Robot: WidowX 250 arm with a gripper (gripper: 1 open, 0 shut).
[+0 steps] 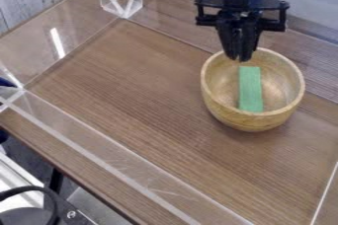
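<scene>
A wooden bowl [224,105] stands on the wooden table at the right, with a green rectangular block [250,88] lying inside it. My black gripper [240,51] hangs over the back part of the bowl, above and behind the block. Its fingertips are close together and appear shut, with nothing visible between them.
The table [132,111] is bare to the left and front of the bowl. A clear plastic piece [122,2] stands at the back left. Transparent strips run along the left and back edges, and black cables lie at the lower left corner.
</scene>
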